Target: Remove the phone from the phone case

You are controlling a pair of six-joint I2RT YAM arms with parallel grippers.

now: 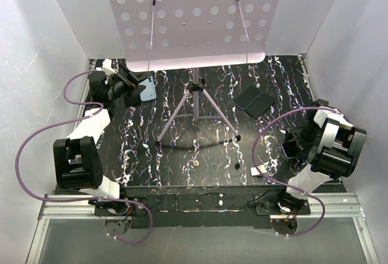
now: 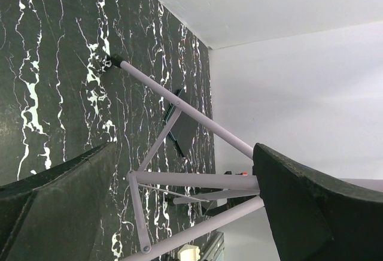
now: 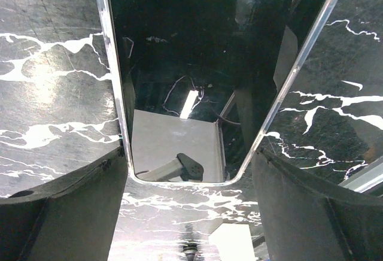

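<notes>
In the right wrist view a phone [image 3: 179,51] is held screen up by my right gripper above the dark marbled table, its black glass mirroring the lights. A clear, shiny rim, looking like the phone case [image 3: 114,63], runs round its sides and rounded end. My right gripper is closed on the phone, one finger on each side of that rounded end; the fingers touch the rim. From the top the phone [image 1: 291,148] is partly hidden under the right arm. My left gripper [image 1: 138,77] stays open at the far left, with nothing between its fingers.
A pale tripod [image 1: 196,94] carrying a large perforated board [image 1: 194,28] stands in the middle. Two dark flat items [image 1: 247,97] lie right of it. A light-blue phone [image 1: 148,89] sits by the left gripper. A small white block [image 1: 257,171] lies near the front edge.
</notes>
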